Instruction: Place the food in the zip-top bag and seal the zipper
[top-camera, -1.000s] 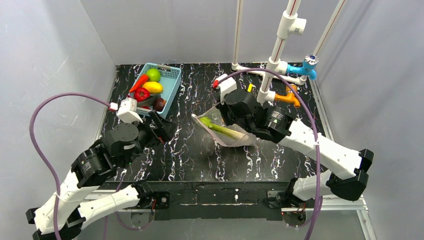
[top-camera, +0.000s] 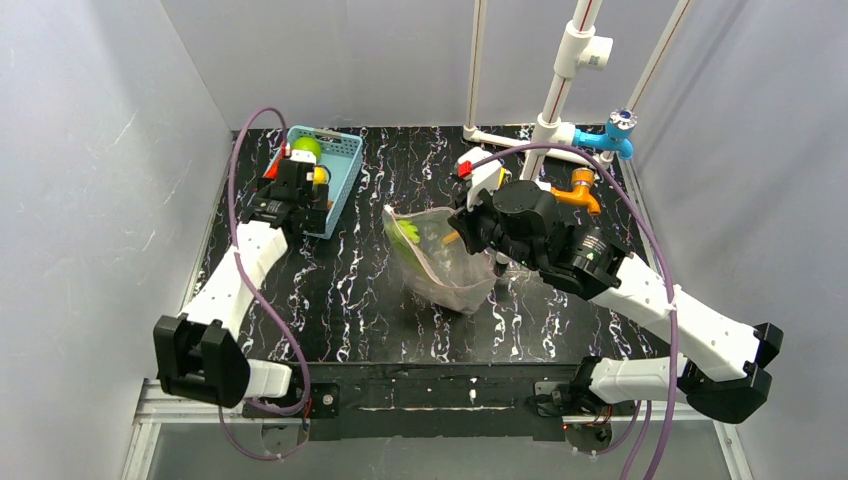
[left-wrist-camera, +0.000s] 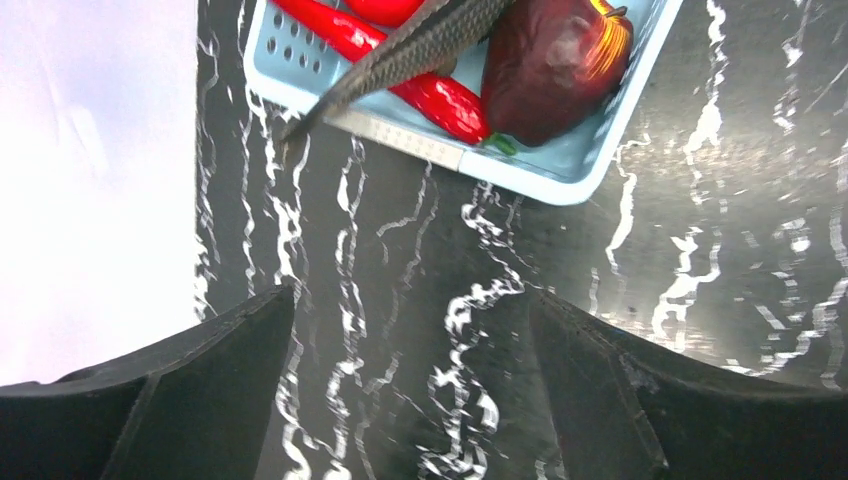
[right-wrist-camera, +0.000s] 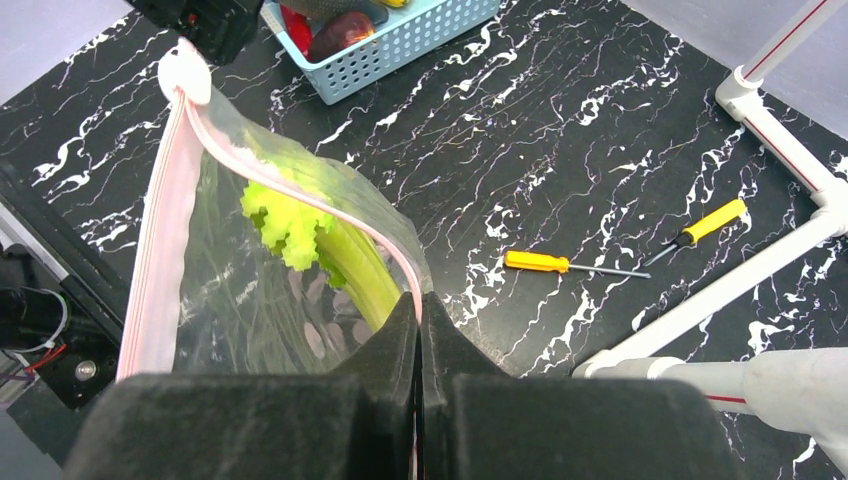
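The clear zip top bag (top-camera: 440, 285) stands with its mouth open mid-table. Inside it, leafy celery (right-wrist-camera: 355, 260) leans against the film. My right gripper is shut on one edge of the bag's mouth. In the top view, my left gripper (top-camera: 318, 208) is above the blue basket (top-camera: 347, 160). Its fingers (left-wrist-camera: 215, 365) are spread with nothing between them, just short of the basket's near edge. A grey fish (left-wrist-camera: 430, 55), a red chili (left-wrist-camera: 450, 108) and a dark red eggplant-like food (left-wrist-camera: 555, 70) lie in the basket; the left arm hides some food from above.
Two yellow screwdrivers (right-wrist-camera: 537, 261) lie on the table beyond the bag. White pipes (top-camera: 555, 95) with a blue tap (top-camera: 605, 142) and an orange tap (top-camera: 577, 195) rise at the back right. Clear table separates basket and bag.
My left arm has swung from the front left toward the back, now over the basket. The right gripper has moved slightly right with the bag's edge, and the bag's mouth has shifted shape.
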